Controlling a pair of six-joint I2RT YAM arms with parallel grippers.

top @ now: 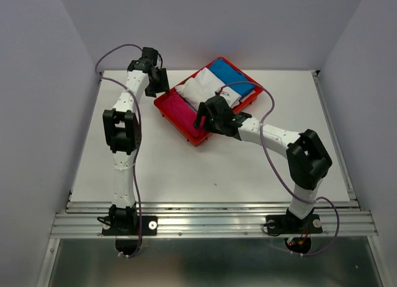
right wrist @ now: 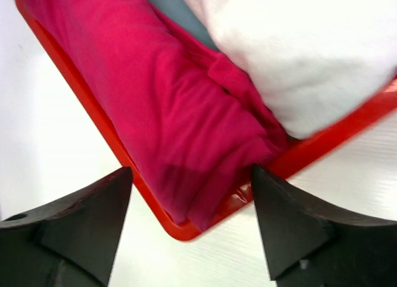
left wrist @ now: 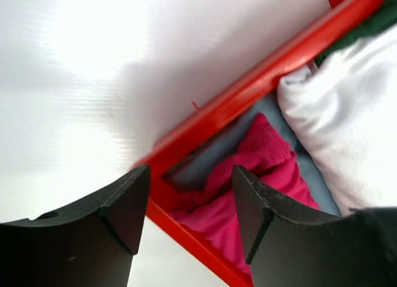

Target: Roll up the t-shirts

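A crimson t-shirt (top: 181,113) lies lengthwise in the near-left end of the red basket (right wrist: 80,82); its near end reaches up to the rim in the right wrist view. My left gripper is open above the basket's left corner, nothing between its fingers. My right gripper stands apart-fingered over the crimson shirt's near end, which lies between and beyond the fingertips; I see no grip on it. White shirts (top: 205,82) lie in the middle of the basket, a blue one (top: 226,73) at the far end.
The white table (top: 105,181) is clear in front of the basket and to both sides. A bit of dark green cloth (left wrist: 366,26) shows beside the white shirt along the back rim.
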